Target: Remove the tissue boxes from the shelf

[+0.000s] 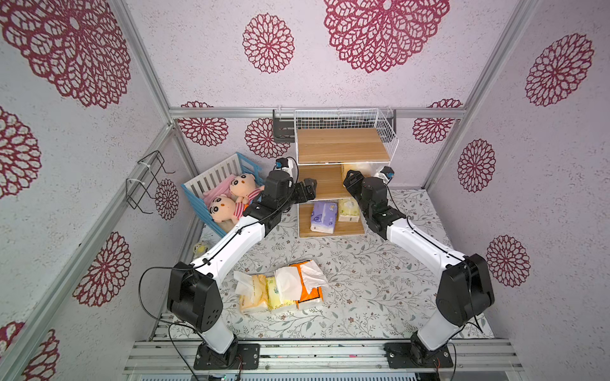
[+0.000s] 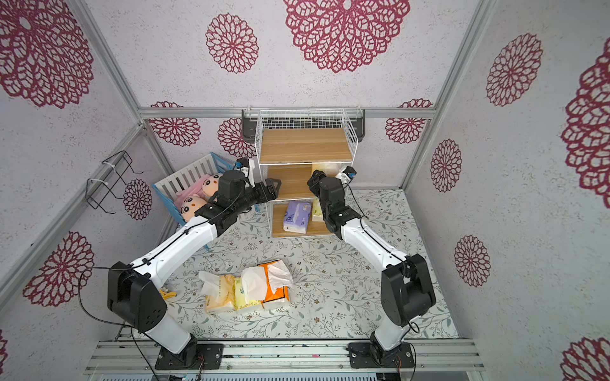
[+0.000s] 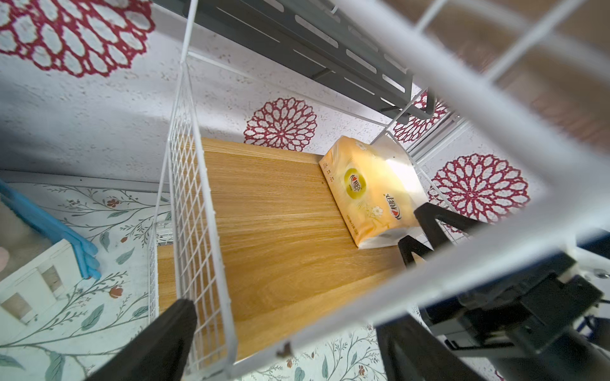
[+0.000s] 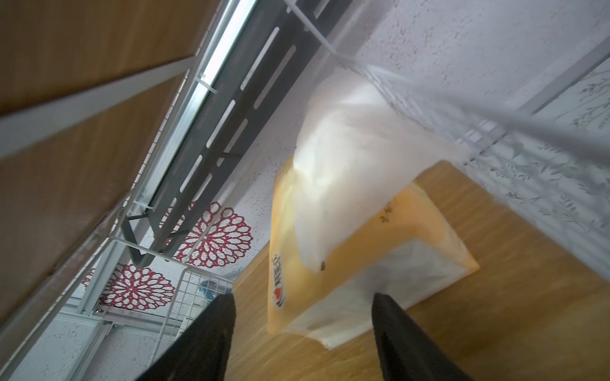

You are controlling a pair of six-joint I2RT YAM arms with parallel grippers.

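Note:
An orange tissue pack (image 3: 362, 184), a white tissue sticking out, lies at the right of the middle shelf (image 3: 267, 209). My right gripper is open just before that pack, its fingers blurred at the bottom of the right wrist view. My left gripper (image 1: 306, 189) is open at the front left of the shelf rack, with nothing between its fingers. On the bottom shelf are a purple pack (image 1: 322, 216) and a yellow pack (image 1: 348, 209). Several packs (image 1: 289, 285) lie grouped on the near table.
A blue-and-white crib (image 1: 203, 197) with dolls stands left of the rack. White wire sides and the wooden top board (image 1: 343, 143) frame the middle shelf. The table is clear at the right and front right.

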